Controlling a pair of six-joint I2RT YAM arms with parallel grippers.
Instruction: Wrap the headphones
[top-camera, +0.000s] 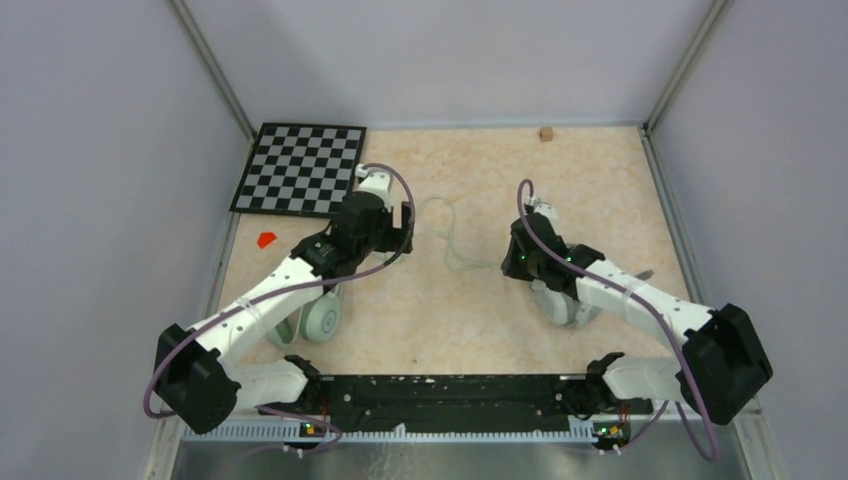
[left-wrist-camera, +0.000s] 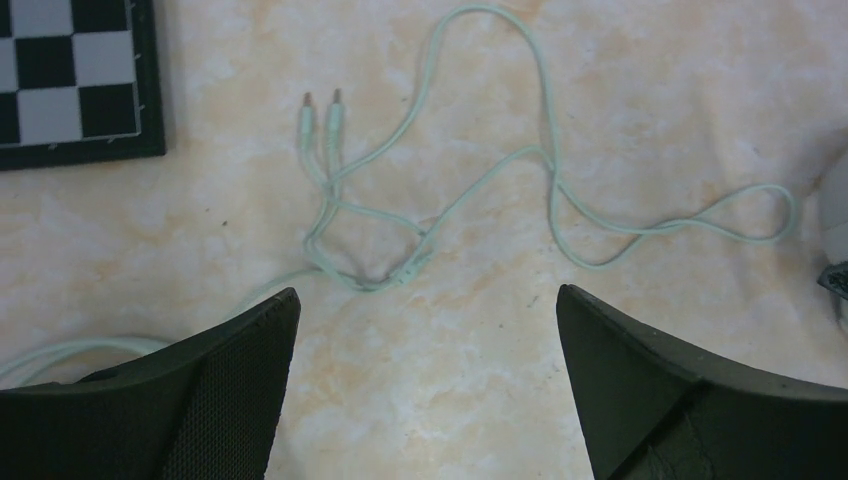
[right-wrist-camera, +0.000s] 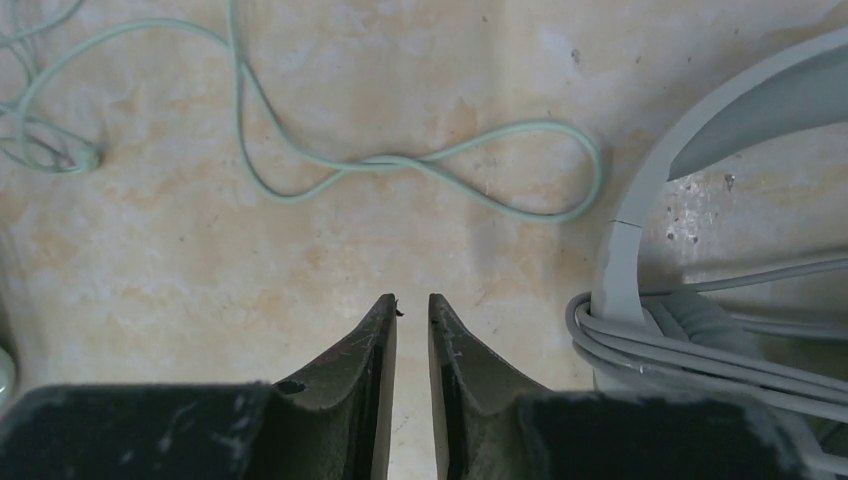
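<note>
Grey headphones (top-camera: 556, 300) lie at the right under my right arm, cord wound round them (right-wrist-camera: 700, 360). Mint headphones (top-camera: 321, 315) lie at the left, partly hidden by my left arm; their thin cable (left-wrist-camera: 545, 90) is loose in loops on the middle table, two plugs (left-wrist-camera: 336, 115) at one end. My left gripper stands open above the cable, nothing between its fingers. My right gripper is over the table just left of the grey headphones, below the cable's loop in the right wrist view, fingertips slightly apart; I cannot see anything clearly held.
A chessboard (top-camera: 300, 170) lies at the back left, a red piece (top-camera: 266, 239) below it, a small wooden block (top-camera: 546, 134) at the back. The front middle of the table is clear.
</note>
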